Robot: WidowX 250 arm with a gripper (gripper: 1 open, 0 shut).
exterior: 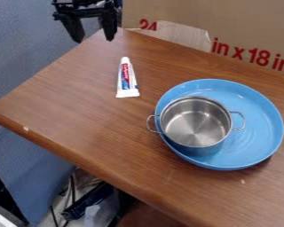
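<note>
My gripper point(92, 29) hangs at the top left, above the far corner of the table, its two black fingers apart with nothing between them. A white toothpaste tube point(127, 78) lies on the wooden table, below and to the right of the gripper. A steel pot point(197, 123) with two handles stands inside a blue plate point(252, 116) on the right half of the table.
The table point(79, 124) is bare on its left and front. A cardboard box point(240, 27) with red lettering stands behind it. Left of the table are a blue-grey surface and, lower down, cables and other clutter on the floor.
</note>
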